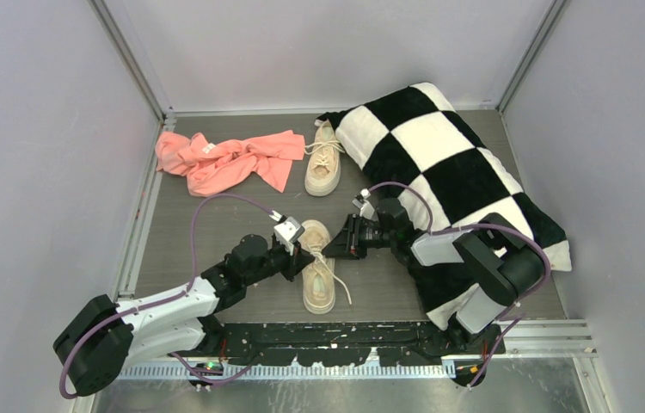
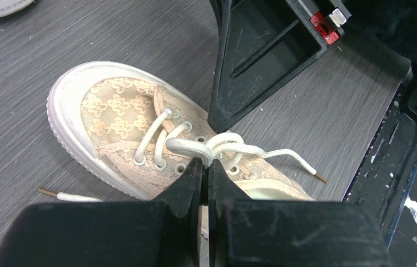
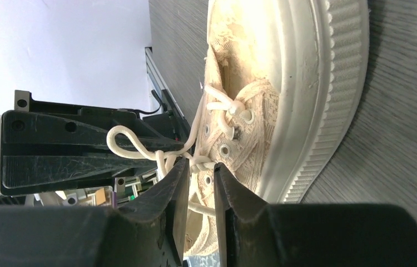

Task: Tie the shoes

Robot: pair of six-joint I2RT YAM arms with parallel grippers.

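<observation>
A cream lace shoe lies with its toe pointing away from me at the front centre, both grippers over its laces. My left gripper is shut with a looped white lace at its fingertips. My right gripper has its fingertips slightly apart at the lace knot; whether lace is between them is unclear. In the left wrist view, loose lace ends stick out past the shoe on either side. A second cream shoe stands farther back, laces loose.
A pink cloth lies at the back left. A black-and-white checkered cushion fills the right side, under my right arm. Bare table is free left of the front shoe.
</observation>
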